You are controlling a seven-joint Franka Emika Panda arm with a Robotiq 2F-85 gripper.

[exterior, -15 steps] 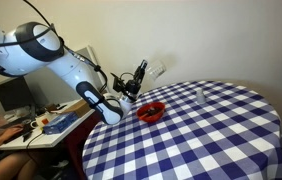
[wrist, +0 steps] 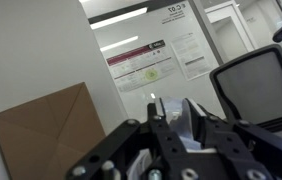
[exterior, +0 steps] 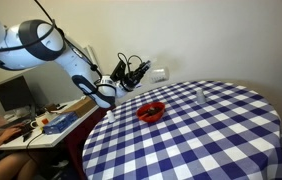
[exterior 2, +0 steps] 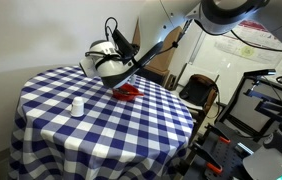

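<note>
A white cup-like object (exterior: 160,74) is held above the far side of the table, roughly on its side. My gripper (exterior: 147,72) is shut on it, pointing to the right in exterior view 1. Below the gripper, apart from it, a red bowl (exterior: 151,112) rests on the checked cloth with something dark inside. In the wrist view the gripper has a pale surface between its fingers, mostly hidden by the dark finger parts.
A second white cup (exterior: 201,95) stands on the blue-checked table (exterior: 206,140), away from the bowl. Much of the tabletop around it is clear. A wall rises behind the table. Beside it are a desk with a monitor (exterior: 14,95) and a person.
The held white object has turned from a steeper tilt to nearly level and sunk slightly, staying in my gripper. The wrist has rotated with it. Bowl and standing cup have not moved.
</note>
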